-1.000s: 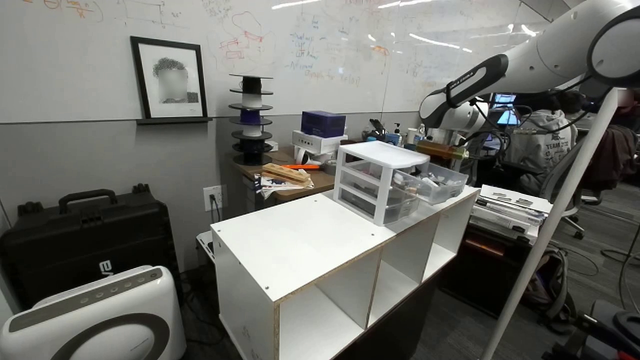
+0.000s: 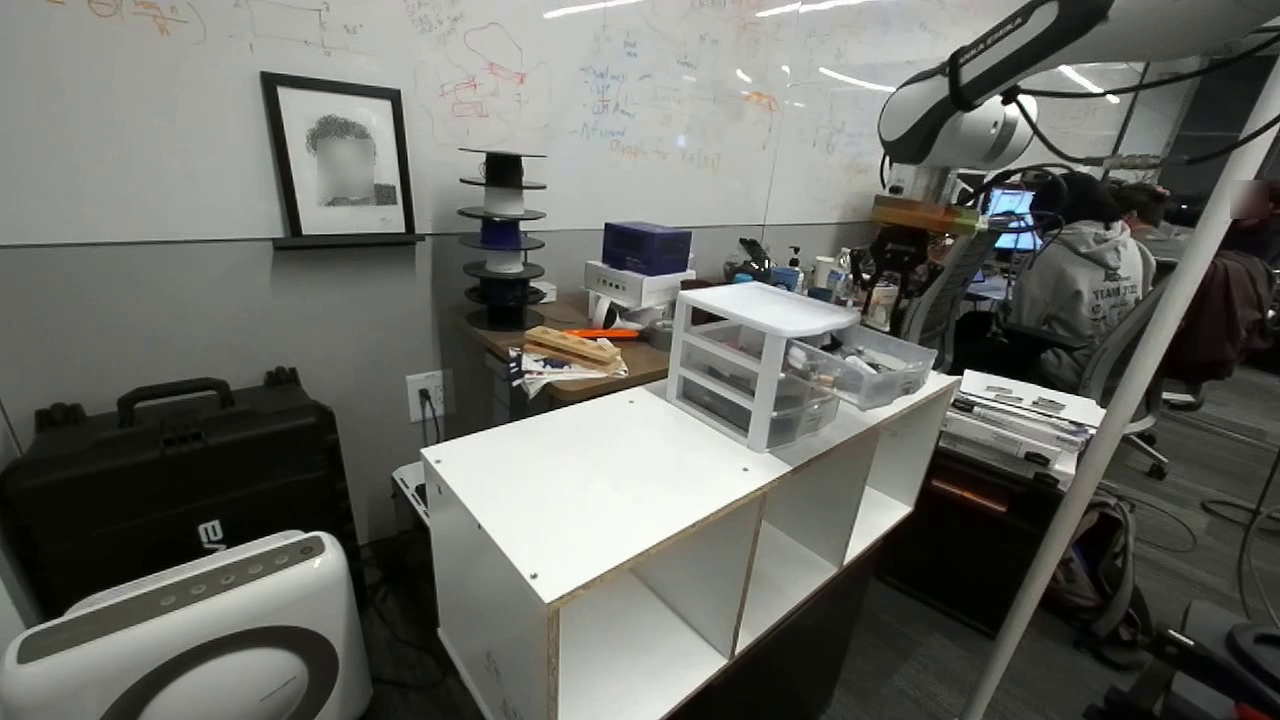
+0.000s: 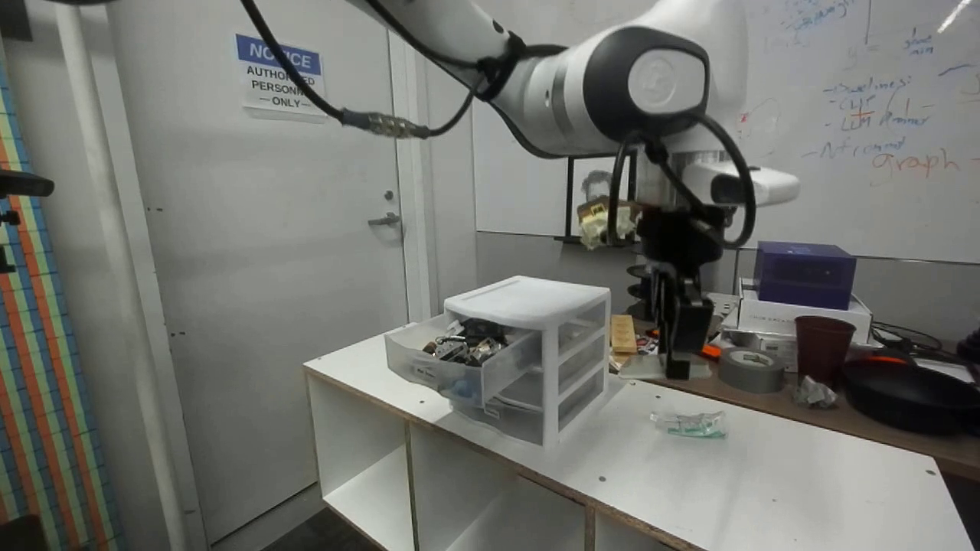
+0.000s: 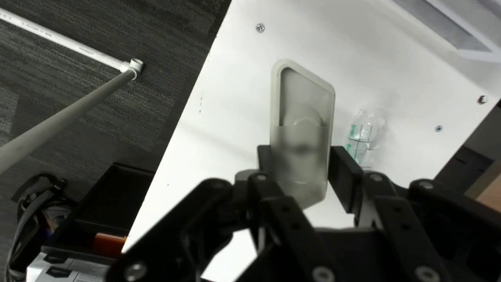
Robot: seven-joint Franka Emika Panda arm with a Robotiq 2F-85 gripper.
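In the wrist view my gripper is shut on a pale, shallow tray-like piece (image 4: pixel 303 105) with a raised rounded rim. It lies between the two black fingers, and the white cabinet top shows beyond it. Exterior view 2 has the gripper (image 3: pixel 677 367) pointing down, to the right of the white drawer unit (image 3: pixel 528 298). A pale flat edge (image 3: pixel 635 369) shows at its fingertips, perhaps the same piece. A crumpled clear packet with green print (image 3: pixel 690 424) lies on the cabinet top; the wrist view also shows this packet (image 4: pixel 360 136).
The drawer unit's top drawer (image 3: pixel 436 367) stands pulled out, holding small mixed items. Behind, a desk carries a tape roll (image 3: pixel 751 369), a dark red cup (image 3: pixel 822 344) and a black pan (image 3: pixel 909 395). Bare cabinet top (image 3: pixel 781 487) lies at the right front.
In exterior view 1 the arm has risen and shifted to the right, its wrist now higher above the drawer unit. The drawer unit and the cabinet have not moved.
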